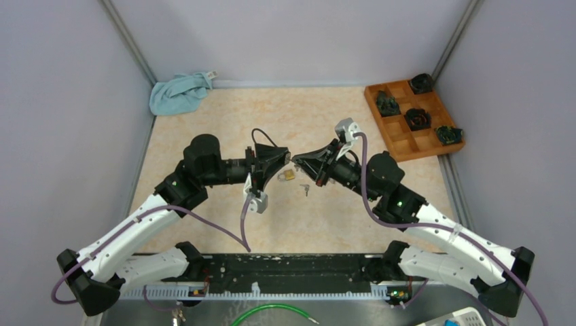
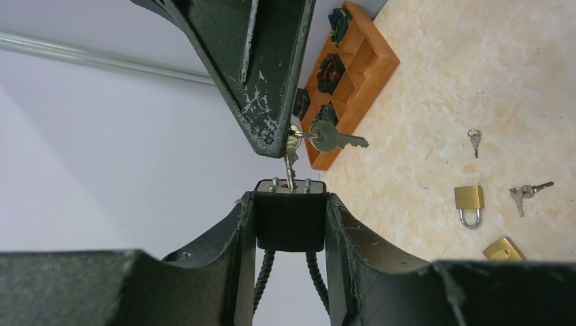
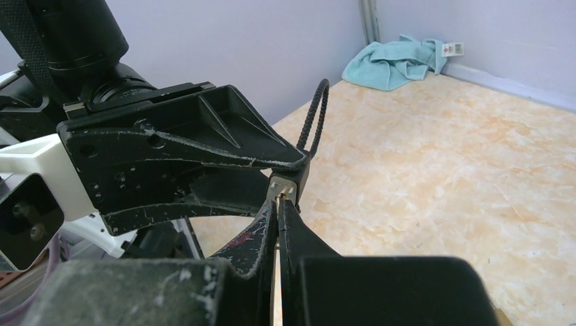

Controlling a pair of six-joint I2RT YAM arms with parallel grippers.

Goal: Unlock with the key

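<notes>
In the left wrist view, my left gripper is shut on a black padlock point(image 2: 291, 231) with a braided cable shackle, one finger on each side of its body. The lock's metal keyhole face point(image 3: 281, 189) points toward my right gripper, which is shut. A key point(image 2: 291, 174) extends from the right fingertips point(image 2: 270, 139) to the keyhole face, its tip at the slot; how deep it sits cannot be told. A second key point(image 2: 331, 137) dangles from a ring, clear of the lock. From above, the two grippers almost meet over the table.
Below lie brass padlocks point(image 2: 469, 197) and several loose keys point(image 2: 475, 139) on the marbled table. The wooden compartment tray point(image 1: 406, 141) stands at the back right, a blue cloth point(image 1: 178, 95) at the back left. The front half of the table is mostly clear.
</notes>
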